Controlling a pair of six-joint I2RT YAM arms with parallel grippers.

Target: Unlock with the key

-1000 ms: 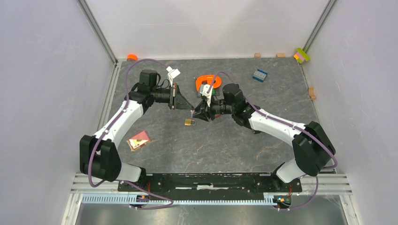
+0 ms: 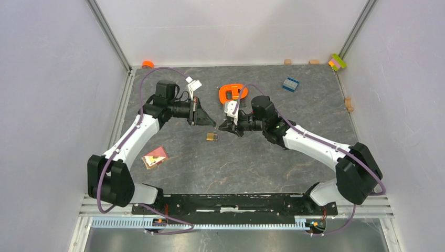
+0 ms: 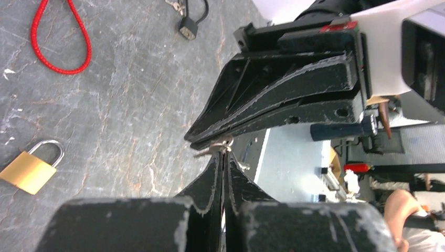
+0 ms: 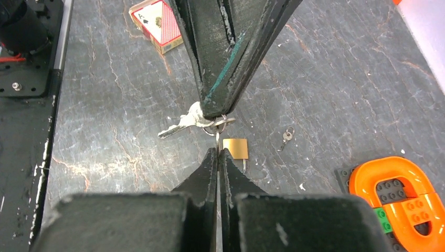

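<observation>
The brass padlock (image 2: 210, 136) lies on the table, its shackle closed in the left wrist view. Above it, the tips of both grippers meet around a small bunch of keys. My left gripper is shut on the key ring (image 4: 224, 126), and a silver key (image 4: 183, 123) sticks out sideways below its fingertips. Pointing down from the ring, a second key (image 4: 218, 138) reaches between the tips of my right gripper, which is shut on it. Most of that key is hidden edge-on.
A small loose key set (image 4: 286, 137) lies behind the padlock. Around are a small dark lock (image 3: 188, 28), a red cord (image 3: 87, 52), an orange brick piece (image 2: 222, 95), a card box (image 2: 156, 156) and a blue block (image 2: 290, 84). The front table area is clear.
My right gripper has shifted slightly right.
</observation>
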